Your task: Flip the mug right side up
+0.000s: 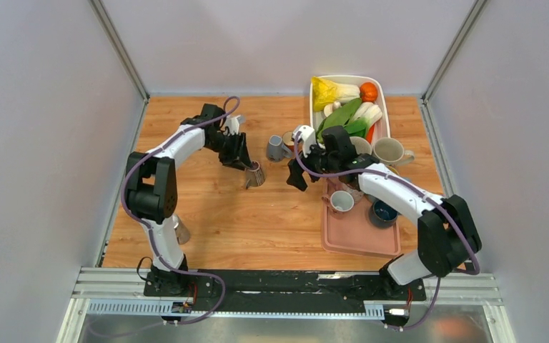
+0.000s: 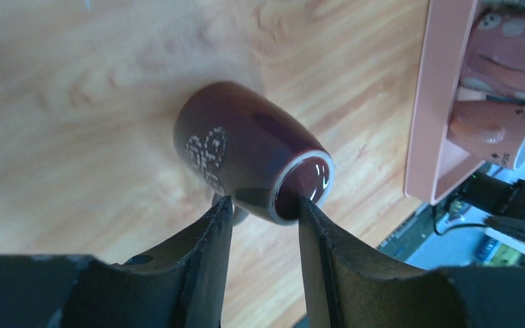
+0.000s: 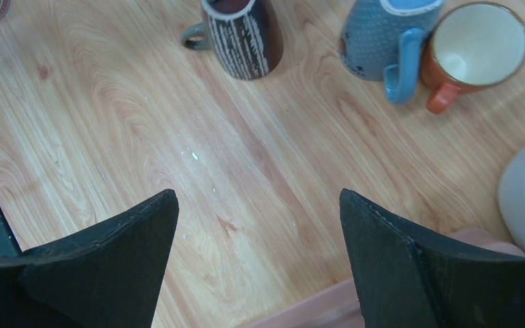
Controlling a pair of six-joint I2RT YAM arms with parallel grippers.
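Note:
The dark brown mug [image 1: 256, 176] is left of the tabletop's middle, its dark narrower end up in the top view. In the left wrist view the mug [image 2: 239, 143] shows white markings and a pale ring around its near end. Its handle [image 3: 193, 37] is at the left in the right wrist view. My left gripper is shut on the mug at that ringed end, a fingertip overlapping the ring. Whether the mug's bottom touches the table is unclear. My right gripper stands open and empty, over bare wood.
Just right of the mug are a blue-grey mug [image 1: 277, 148] and an orange mug [image 3: 478, 44]. A pink tray [image 1: 361, 243] with several mugs lies to the right, below a white vegetable bin [image 1: 384, 123]. The front middle of the table is clear.

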